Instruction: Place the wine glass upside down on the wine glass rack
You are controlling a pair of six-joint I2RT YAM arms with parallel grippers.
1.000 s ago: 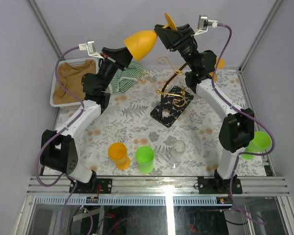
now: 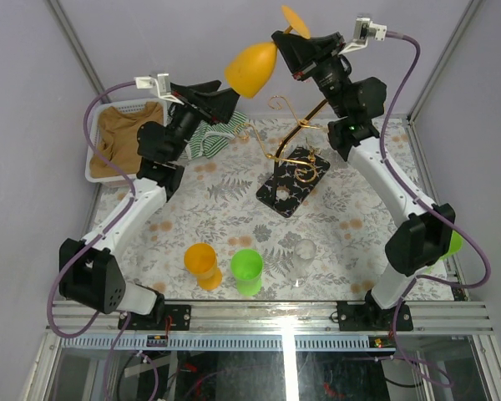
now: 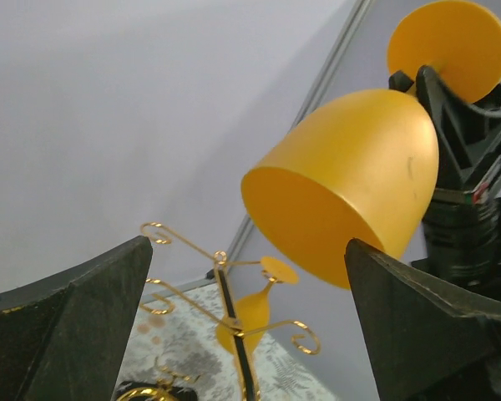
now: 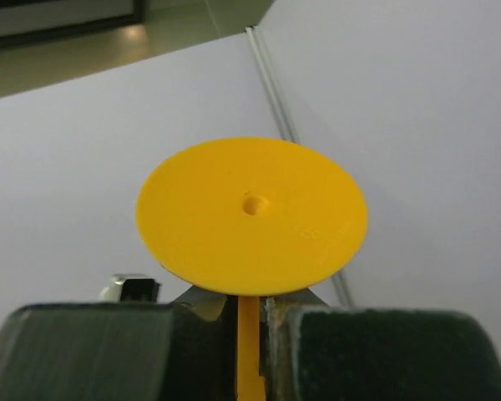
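Note:
A yellow wine glass [image 2: 250, 68] is held high above the rack, my right gripper [image 2: 288, 35] shut on its stem near the foot, the bowl's opening pointing down and to the left. Its foot [image 4: 250, 217] fills the middle of the right wrist view. My left gripper [image 2: 221, 98] is open just left of and below the bowl, apart from it, with nothing between its fingers. The gold rack [image 2: 280, 157] stands on a black base [image 2: 290, 192]. In the left wrist view another yellow glass [image 3: 253, 313] hangs on the rack, behind its hooks.
A white basket with brown cloth [image 2: 117, 142] and a striped cloth [image 2: 209, 138] are at the back left. An orange cup [image 2: 202, 266], green cup [image 2: 247, 271] and clear glass [image 2: 303, 261] stand at the front. More green cups [image 2: 449, 244] are at the right.
My right gripper has risen and moved rightward with the glass. My left gripper has moved back slightly to the left, apart from the bowl.

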